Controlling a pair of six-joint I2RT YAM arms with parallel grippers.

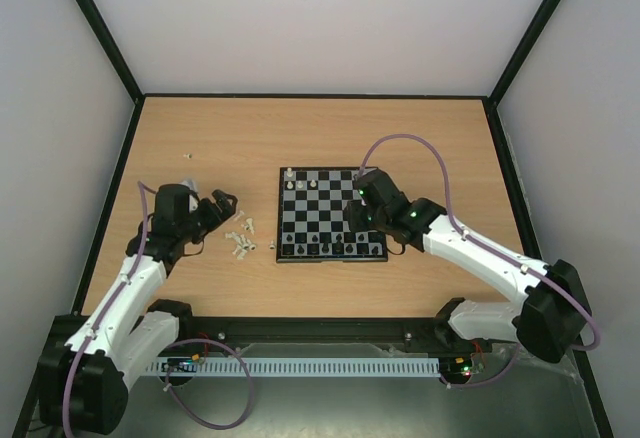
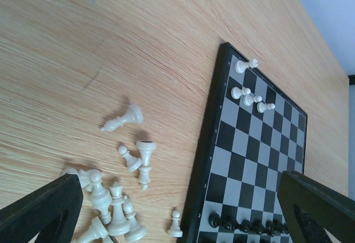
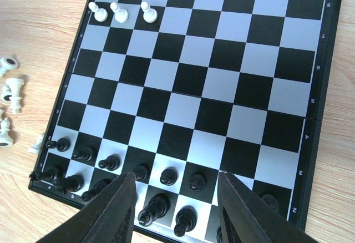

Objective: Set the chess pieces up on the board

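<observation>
The chessboard [image 1: 325, 213] holds four white pieces at its far left corner, among them a pawn [image 3: 149, 14], and rows of black pieces [image 3: 169, 176] along the near side. Loose white pieces, including a king [image 2: 101, 197], lie on the table left of the board. My left gripper stands open above these loose pieces. My right gripper hovers over the board's near rows of black pieces, its fingers apart; I cannot tell whether anything sits between them low in the right wrist view.
Bare wooden table [image 1: 220, 128] surrounds the board at the back and right. A small piece lies alone at the back left. Dark frame rails and walls edge the workspace.
</observation>
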